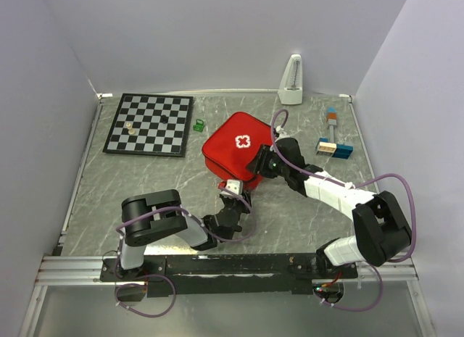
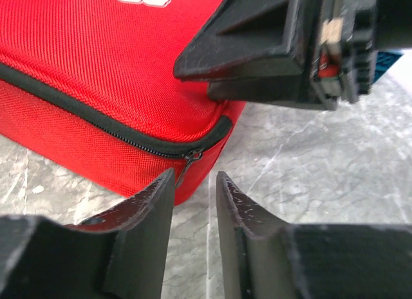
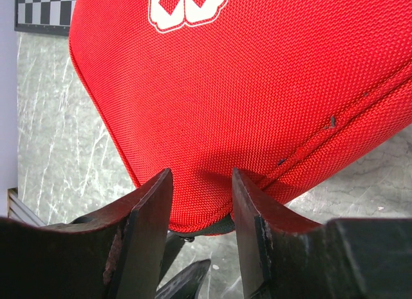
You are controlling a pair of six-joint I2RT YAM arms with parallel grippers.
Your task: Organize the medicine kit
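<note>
A red fabric medicine kit with a white cross lies in the middle of the table, its black zipper closed along the side in view. The zipper pull hangs at the kit's near corner. Just in front of that corner is my left gripper, its fingers partly open around the line of the pull; whether either finger touches it I cannot tell. My right gripper stands open over the kit's right edge, fingertips at the red cloth. Inside the kit is hidden.
Back left lies a checkered board, with a small green object beside it. A white metronome stands at the back. Blue and orange items sit at the right. Bare table lies left of the kit.
</note>
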